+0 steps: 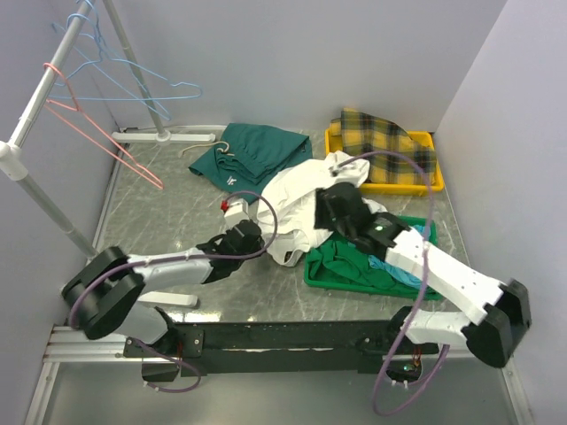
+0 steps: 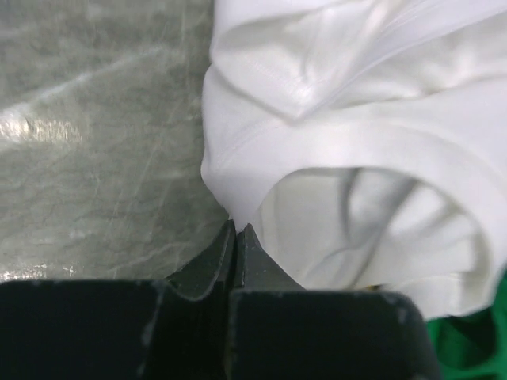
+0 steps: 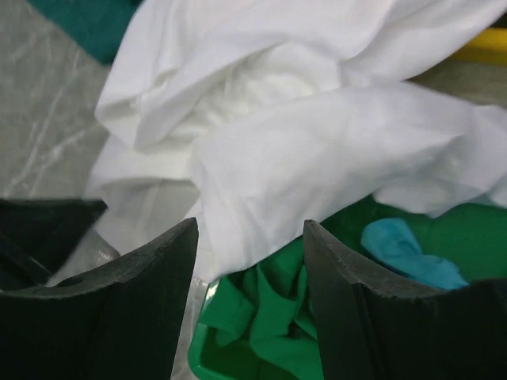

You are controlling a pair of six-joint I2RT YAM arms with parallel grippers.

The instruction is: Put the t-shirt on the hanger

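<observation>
A white t shirt (image 1: 288,199) lies crumpled in the middle of the table, partly over the green bin's edge. My left gripper is shut at the shirt's near-left edge, where the cloth runs to a point pinched between the fingertips. In the right wrist view my right gripper stands open above the shirt's white folds (image 3: 285,154), with nothing held between its fingers. Blue hangers (image 1: 133,97) and a pink hanger (image 1: 102,133) hang on the rack at the left.
A folded dark green garment (image 1: 252,155) with a beige hanger (image 1: 205,145) at its edge lies behind the shirt. At right are a yellow bin (image 1: 390,189) holding plaid cloth and a green bin (image 1: 354,288) holding green and blue cloth. The table's left part is clear.
</observation>
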